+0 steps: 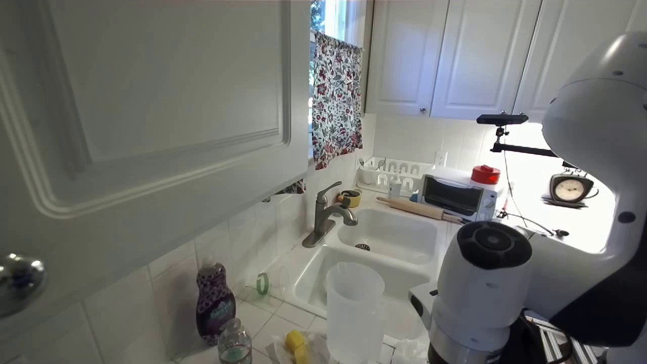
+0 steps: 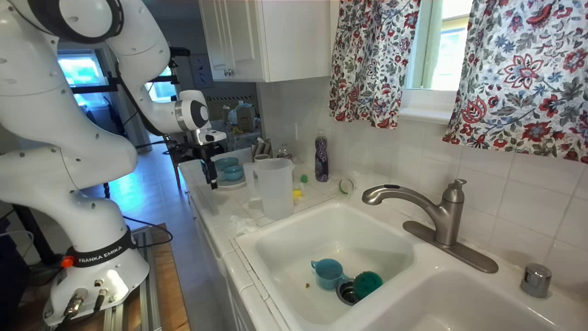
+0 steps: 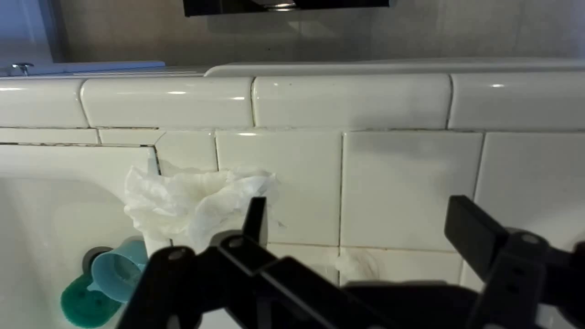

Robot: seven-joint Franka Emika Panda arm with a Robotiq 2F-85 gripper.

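A frosted plastic pitcher [image 2: 276,187] stands upright on the tiled counter beside the sink, its handle towards my arm. It also shows in exterior view 1, as a pitcher [image 1: 353,303] in front of the sink. My gripper [image 2: 211,179] is to the left of the pitcher, apart from it, near the counter's front edge. In the wrist view the gripper is open, its two fingers wide apart with only bare tile between their tips. Exterior view 1 hides the fingers below its lower edge.
A crumpled white paper towel [image 3: 192,200] lies at the sink corner. In the sink [image 2: 264,248] are a blue cup [image 2: 328,273] and a green scrubber [image 2: 367,284]. Blue bowls [image 2: 231,172], a soap bottle [image 2: 322,159] and a yellow sponge [image 1: 297,346] are near the pitcher. A closed cabinet door [image 1: 170,109] hangs above.
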